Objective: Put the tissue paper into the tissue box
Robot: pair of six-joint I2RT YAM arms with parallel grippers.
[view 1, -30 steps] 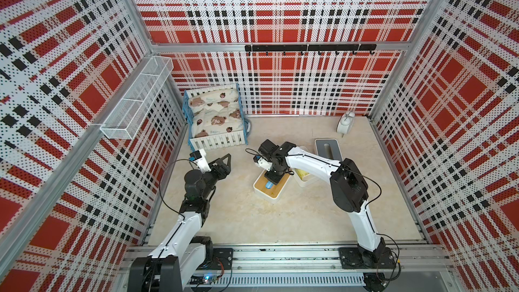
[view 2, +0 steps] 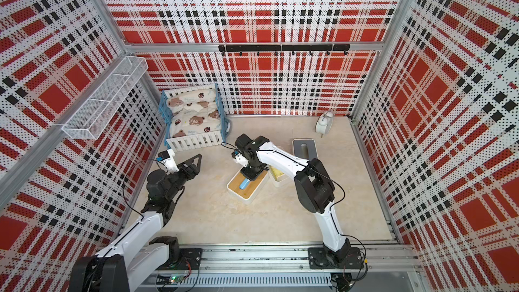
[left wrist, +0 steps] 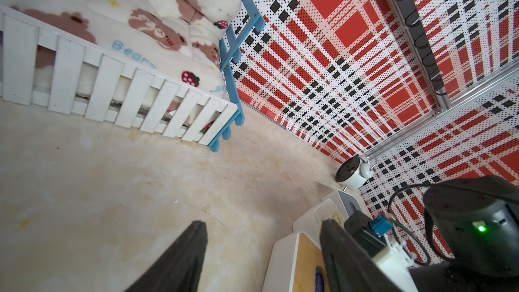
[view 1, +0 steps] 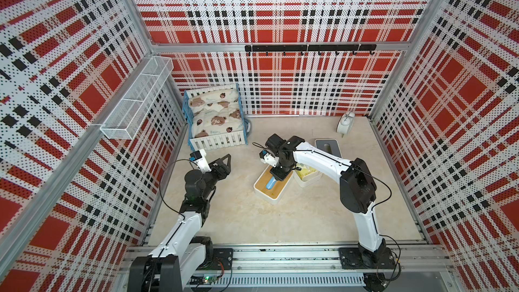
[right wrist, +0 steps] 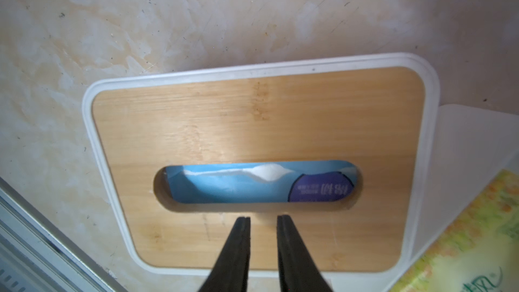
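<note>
A white tissue box with a bamboo lid [right wrist: 259,113] stands mid-table; blue tissue packaging [right wrist: 232,181] shows through its slot. My right gripper hangs over it, fingers a little apart and nothing visible between them. A yellow floral tissue pack [right wrist: 481,232] is beside the box, over a white container, partly hidden by the right arm in the top views. My left gripper stands open and empty over the table's left side.
A toy crib with a bear blanket [view 1: 213,113] stands back left, an alarm clock [view 1: 345,124] back right. A grey-topped box [view 2: 304,147] is behind the right arm. The front of the table [view 1: 281,221] is clear.
The right arm has moved up and back toward the right over the last second, uncovering more of the tissue box. The left arm has not visibly moved.
</note>
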